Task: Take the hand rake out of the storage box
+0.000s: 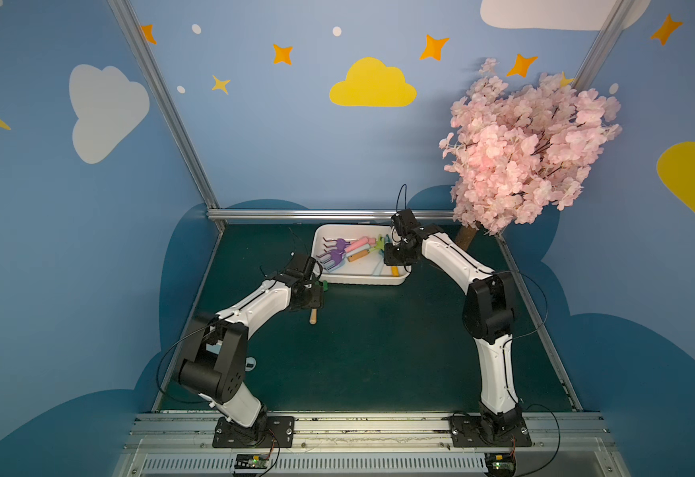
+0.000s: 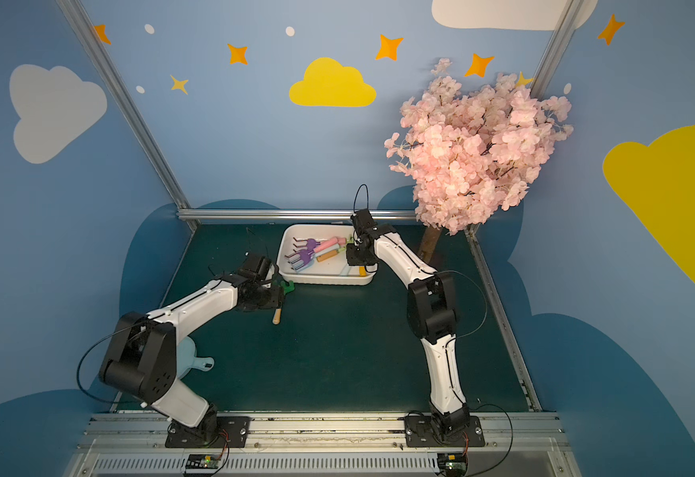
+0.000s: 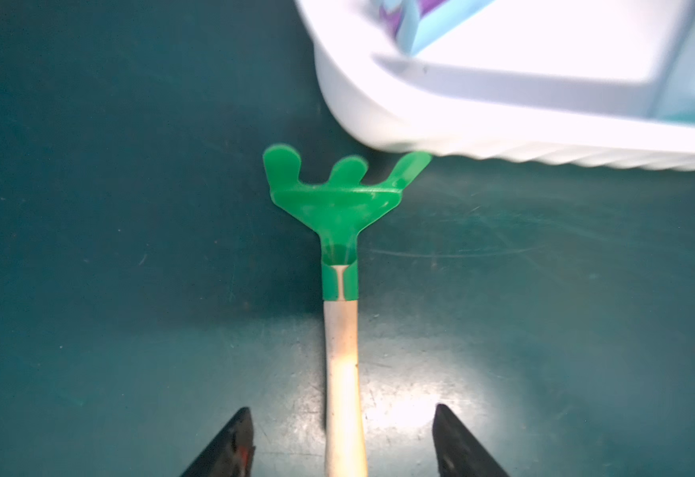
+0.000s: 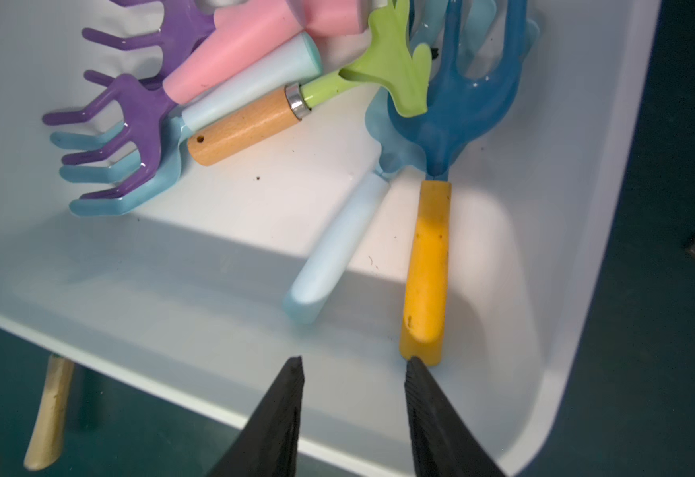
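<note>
A green hand rake with a wooden handle [image 3: 339, 214] lies on the mat against the front-left outside of the white storage box [image 3: 522, 139]. My left gripper hovers over its handle, open, fingers either side of it in the left wrist view. Inside the box lie purple rakes [image 4: 140, 119], a light-green rake [image 4: 387, 63] with an orange handle, blue forks [image 4: 466, 103] and pink handles [image 4: 236, 47]. My right gripper is open above the box's front right, near the yellow handle [image 4: 425, 262], nothing between its fingers.
A cherry-blossom tree [image 1: 522, 151] stands at the back right. A light-blue item [image 2: 188, 357] lies at the left front, partly behind my left arm. The middle and front of the mat [image 1: 395, 342] are otherwise clear.
</note>
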